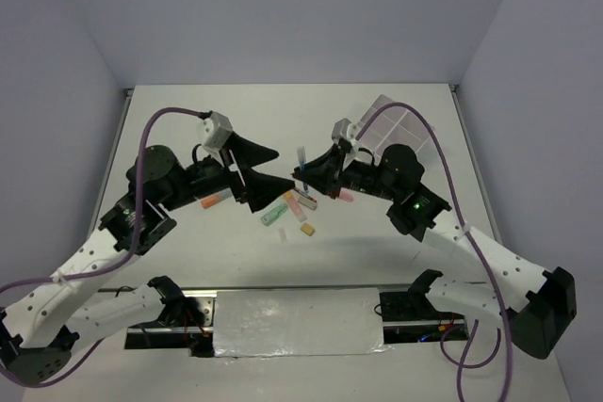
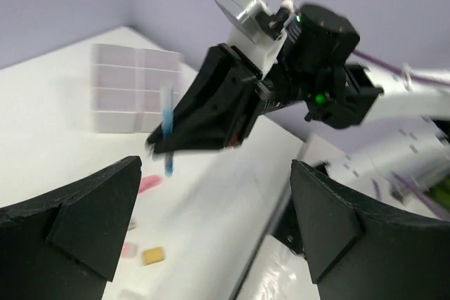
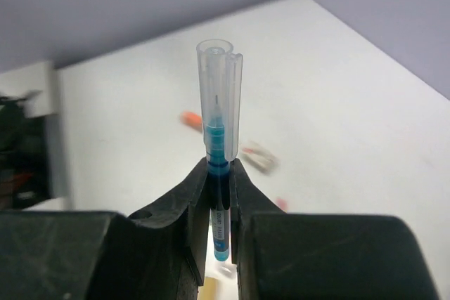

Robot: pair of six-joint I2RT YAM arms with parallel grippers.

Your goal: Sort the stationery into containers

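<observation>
A blue pen with a clear cap stands upright in my right gripper, which is shut on it; the top view shows it at the middle. My left gripper stands open and empty to the pen's left, its two fingers wide apart in the left wrist view. Below the grippers on the white table lie a green item, a pink item, a yellow block, a pink-red item and an orange item.
A clear compartment container stands at the back right, behind my right arm. The back middle of the white table is clear. Grey walls bound the sides and back.
</observation>
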